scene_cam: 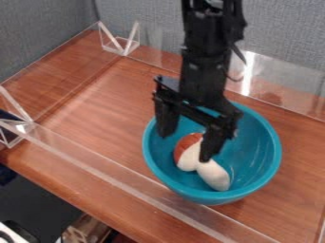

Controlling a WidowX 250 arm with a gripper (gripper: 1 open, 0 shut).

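Observation:
My black gripper (191, 131) is open, its fingers down inside a teal bowl (261, 144) on the wooden table, right of centre in the camera view. Beneath and between the fingers lies a white object with a red-orange end, like a toy mushroom (211, 173), on the bowl floor. The red end is partly hidden by the gripper; whether the fingers touch it I cannot tell.
Bare wooden table (89, 95) spreads to the left of the bowl. Clear low barriers with clear brackets line the table's edges, and grey padded walls stand behind and at the left.

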